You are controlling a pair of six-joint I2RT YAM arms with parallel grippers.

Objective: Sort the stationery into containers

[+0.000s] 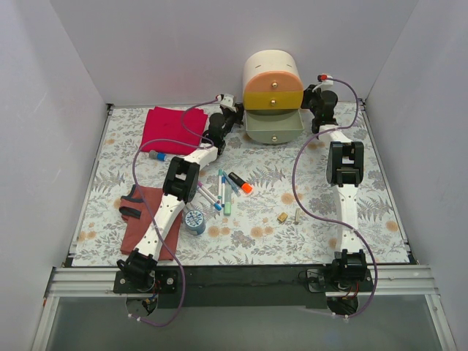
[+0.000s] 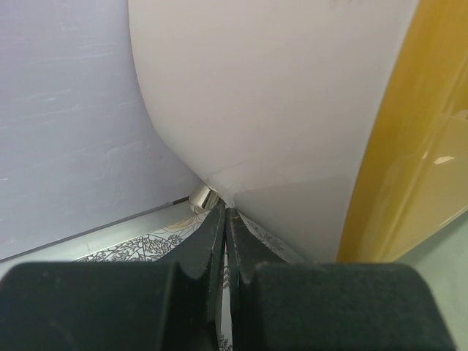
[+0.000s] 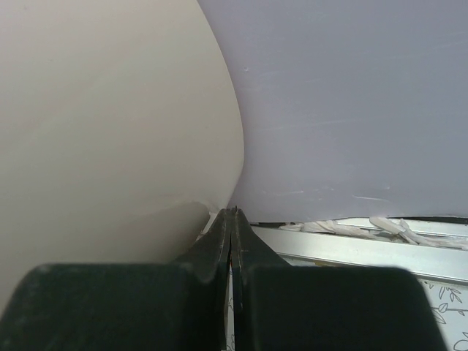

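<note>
A small drawer cabinet [image 1: 272,67] with a rounded top stands against the back wall; its orange and yellow drawers are closed. The green bottom drawer [image 1: 274,138] is pulled out, and no items show in it. At the cabinet's left side is my left gripper, shut with nothing between its fingers. Against the opposite side, my right gripper is likewise shut and empty. Mid-table lie several markers and pens, among them a black and orange marker [image 1: 240,183], a green one [image 1: 227,199] and a blue one [image 1: 222,186].
Left of centre lies a red cloth [image 1: 164,130], with a dark red pouch [image 1: 139,234] nearer the front. A round blue tin [image 1: 194,221] stands beside the markers. One small yellow block [image 1: 282,217] sits front right, where the table is mostly clear.
</note>
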